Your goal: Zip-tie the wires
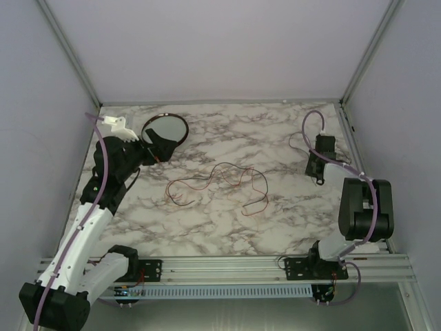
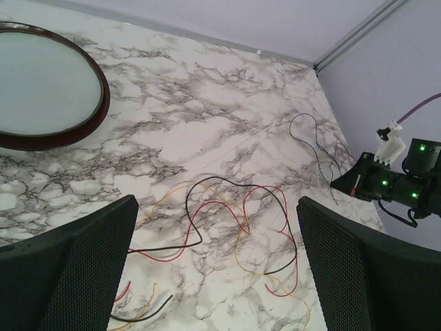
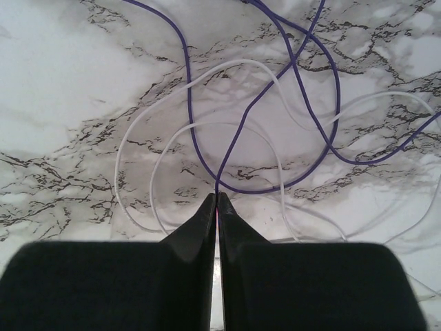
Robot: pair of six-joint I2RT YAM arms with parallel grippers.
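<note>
Black, red and yellow wires (image 1: 213, 176) lie in loose loops mid-table, also below my open left gripper, which hangs above the left of the table (image 1: 157, 148). At the table's right, my right gripper is shut over a tangle of purple wire (image 3: 189, 103) and white wire (image 3: 138, 117). A purple strand runs right to its fingertips; whether it is pinched between them I cannot tell. In the top view the right gripper (image 1: 313, 169) largely covers these wires.
An oval tray with a dark rim (image 1: 180, 121) stands at the back left, partly under the left gripper. The back middle and front of the marble table (image 1: 241, 131) are clear. Walls border the back and sides.
</note>
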